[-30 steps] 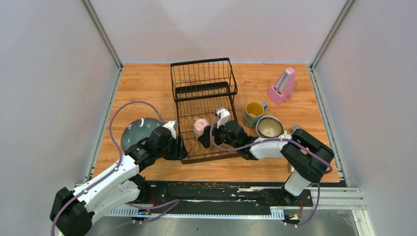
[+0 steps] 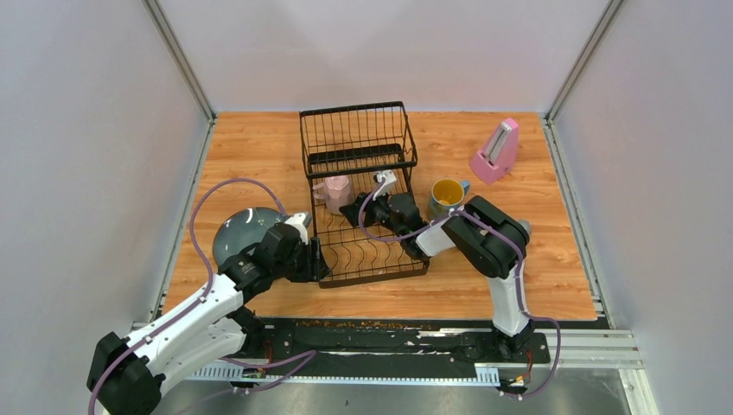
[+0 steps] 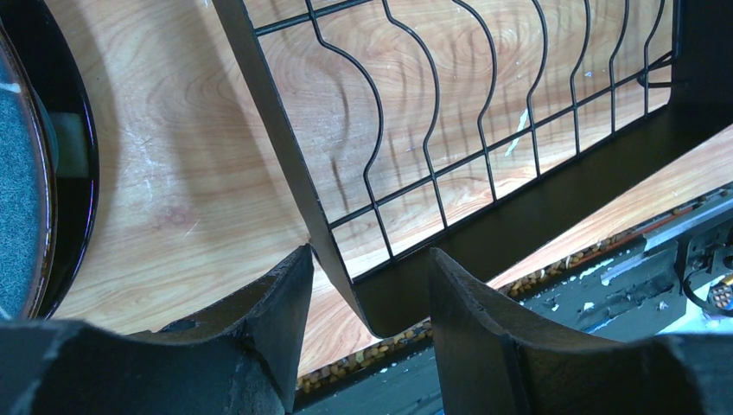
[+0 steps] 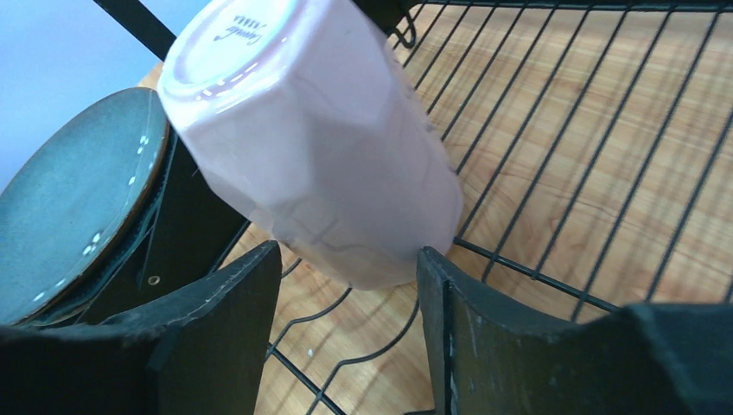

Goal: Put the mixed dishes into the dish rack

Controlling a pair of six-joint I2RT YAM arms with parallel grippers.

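Note:
A black wire dish rack point(image 2: 372, 277) stands mid-table. A pink faceted mug point(image 2: 337, 192) sits in its back part, with my right gripper point(image 2: 350, 212) just beside it; in the right wrist view the mug point(image 4: 320, 147) is over the open fingertips, and contact is unclear. My left gripper stands open over the rack's front-left corner, nothing between its fingers. A teal plate stack point(image 2: 238, 229) lies left of the rack. A blue mug point(image 2: 448, 194) with yellow inside stands right of it.
A pink object point(image 2: 494, 156) stands at the back right of the table. Behind the right arm, dishes are partly hidden. The back-left table is clear. An upper basket point(image 2: 354, 111) forms the rack's rear.
The pink mug has moved toward the back-left of the rack, still upside down, the right arm moving along with it. The left arm stays still.

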